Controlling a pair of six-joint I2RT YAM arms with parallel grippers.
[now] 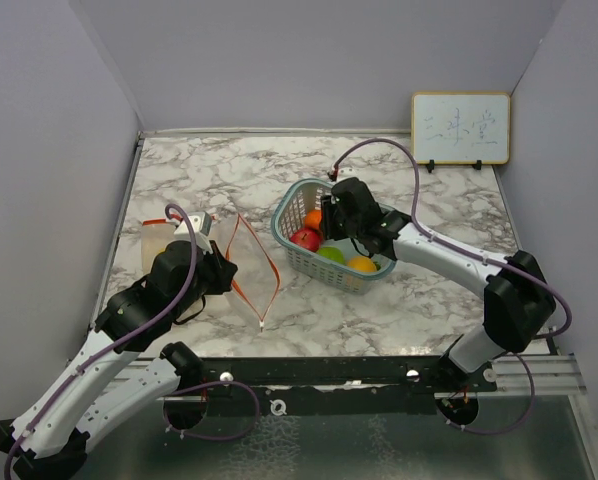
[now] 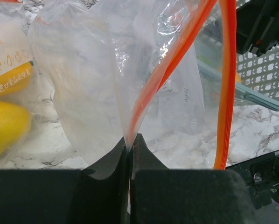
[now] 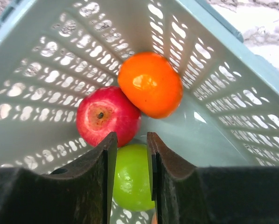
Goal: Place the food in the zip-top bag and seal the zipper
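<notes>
A clear zip top bag (image 2: pixel 88 84) with an orange zipper strip hangs with its mouth spread; its near edge is pinched in my left gripper, which is shut on it. The pale grey-green basket (image 1: pixel 297 262) holds an orange fruit (image 3: pixel 151 85), a red fruit (image 3: pixel 108 114), a green fruit (image 3: pixel 131 177) and a yellow fruit (image 1: pixel 362 264). Over the basket, my right gripper is part open with nothing held between its fingers; the green fruit lies beyond and below them.
Another packed bag with a yellow fruit (image 2: pixel 8 128) lies left of the open bag. A small whiteboard (image 1: pixel 461 128) stands at the back right. Marble tabletop (image 1: pixel 229 165) is clear behind the basket and in front of it.
</notes>
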